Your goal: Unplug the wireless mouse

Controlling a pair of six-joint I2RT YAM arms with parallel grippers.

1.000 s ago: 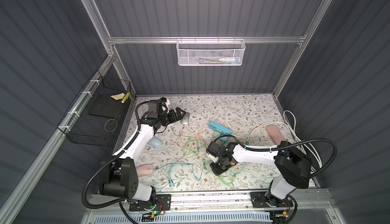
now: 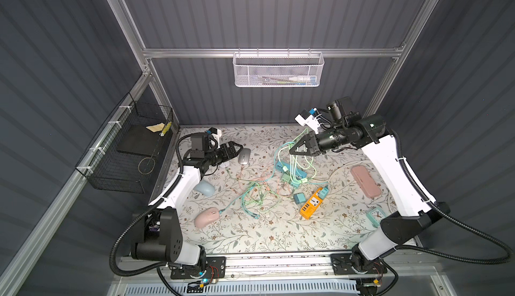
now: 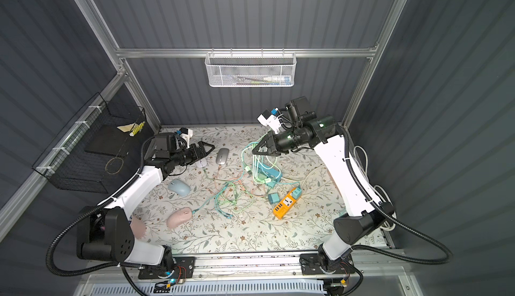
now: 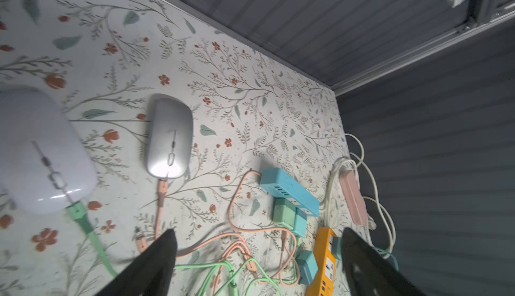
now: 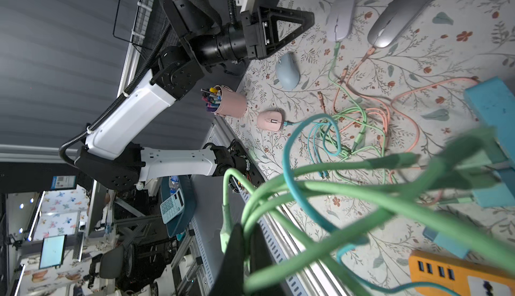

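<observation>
My right gripper is shut on a looped bundle of green cable (image 5: 322,188), raised above the table; in the top left view it hangs over the blue power strip (image 2: 290,168). A teal cable (image 5: 287,161) loops up alongside the bundle. That teal cable leads towards the pink mouse (image 2: 207,217). Over the back left, my left gripper stands open and empty. In the left wrist view a white mouse (image 4: 45,151) has a green cable at its front, and a grey mouse (image 4: 170,135) an orange one. No cable shows at the blue mouse (image 5: 287,71).
Tangled cables (image 2: 261,196) cover the middle. An orange power strip (image 2: 313,203) lies right of them, with a teal block (image 2: 300,198) beside it. A pink case (image 2: 365,181) and a teal clock (image 2: 376,216) are at the right. The front centre is clear.
My right arm has swung from the front of the table up and back, lifting the green cables. The pink mouse has slid right and slightly back. The left arm stays put.
</observation>
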